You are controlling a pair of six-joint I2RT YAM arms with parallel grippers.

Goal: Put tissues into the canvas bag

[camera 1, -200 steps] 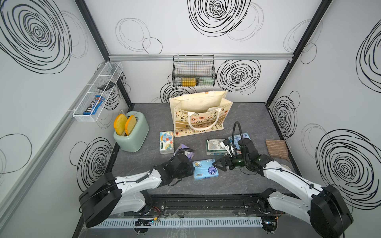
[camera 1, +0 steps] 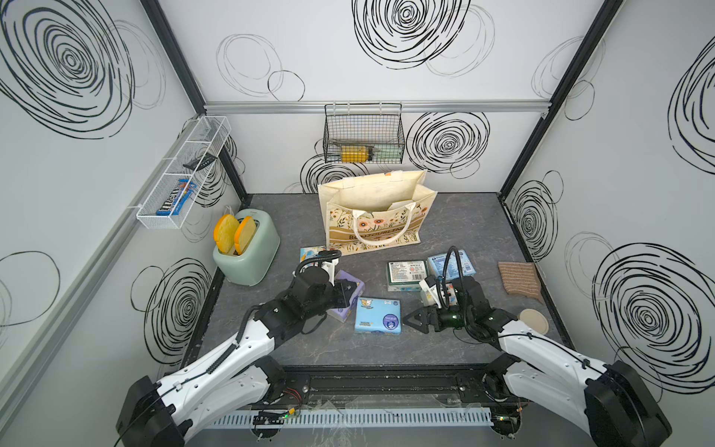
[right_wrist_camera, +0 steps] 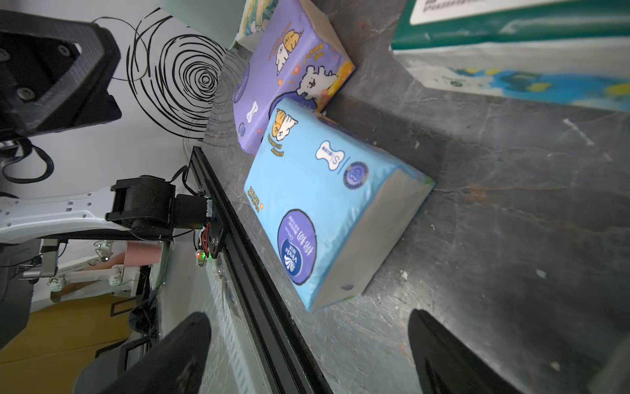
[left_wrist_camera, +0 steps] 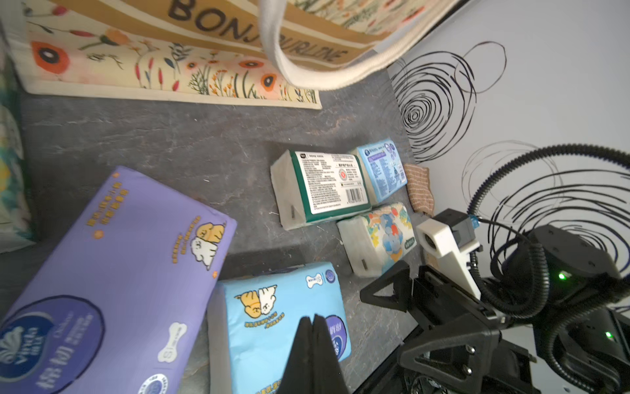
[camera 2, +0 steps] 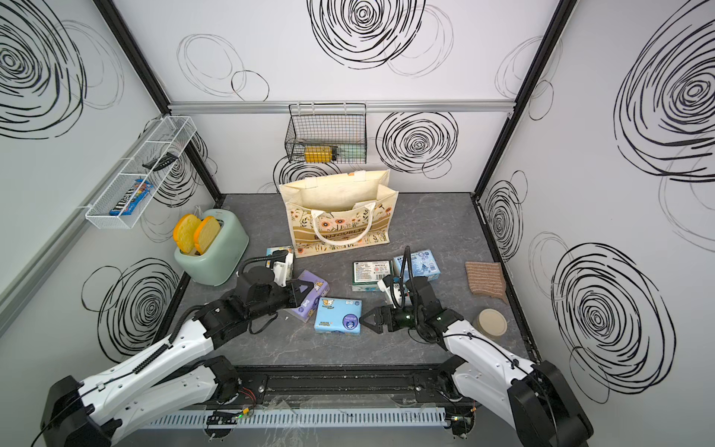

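Observation:
The canvas bag (camera 1: 376, 212) stands open at the back middle. A light blue tissue pack (camera 1: 378, 315) lies front centre, beside a purple pack (left_wrist_camera: 118, 275). A green-white pack (left_wrist_camera: 321, 187), a patterned pack (left_wrist_camera: 377, 239) and another blue pack (camera 2: 417, 263) lie right of centre. My left gripper hangs over the purple and blue packs, shut with nothing visible between its fingers. My right gripper stands open at the right side of the light blue pack, nothing between its fingers.
A mint toaster (camera 1: 253, 253) stands at the left, partly near another patterned pack. A brown mat (camera 1: 521, 279) and a round coaster (camera 2: 492, 322) lie at the right. Wire baskets hang on the walls. The table's back right is clear.
My left arm has risen and moved forward toward the bag. The light blue pack has shifted slightly left. My right gripper has moved slightly downward in the top left view.

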